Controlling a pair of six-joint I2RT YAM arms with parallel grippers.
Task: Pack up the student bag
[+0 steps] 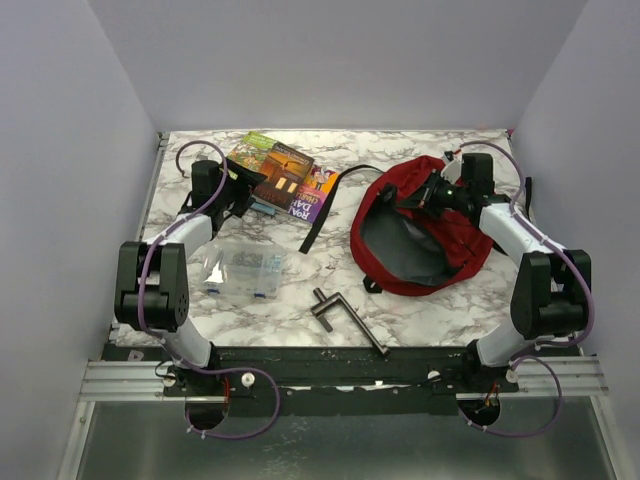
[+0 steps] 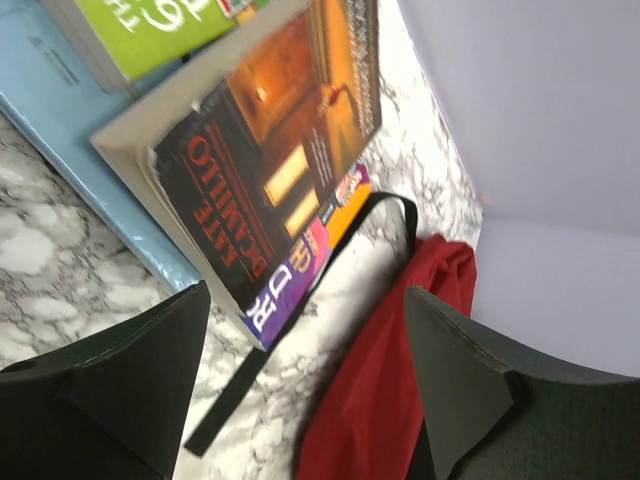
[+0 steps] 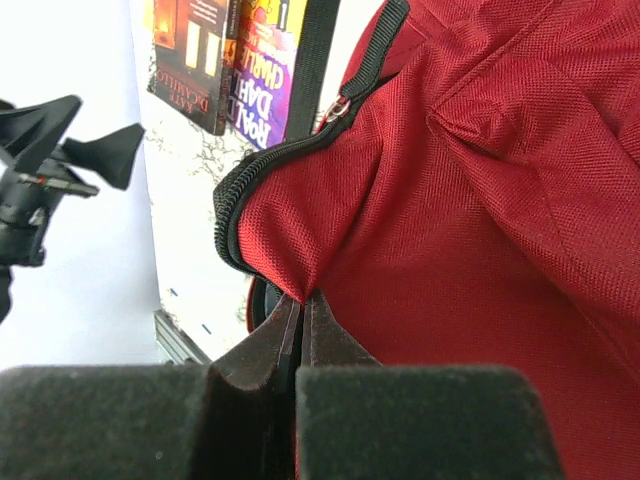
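A red backpack (image 1: 420, 280) with dark lining lies open at the right. My right gripper (image 1: 432, 200) is shut at its upper rim; in the right wrist view red fabric with a zipper (image 3: 330, 115) rises from between the fingertips. My left gripper (image 1: 232, 190) stands open above books at the back left: an orange-and-brown book (image 2: 250, 160), a green one (image 2: 150, 30), a purple Roald Dahl one (image 2: 280, 295) and a blue item (image 2: 70, 120) underneath.
A clear plastic case (image 1: 243, 270) lies front left, a grey angled metal piece (image 1: 355, 320) front centre. A black strap (image 1: 325, 210) runs between books and backpack.
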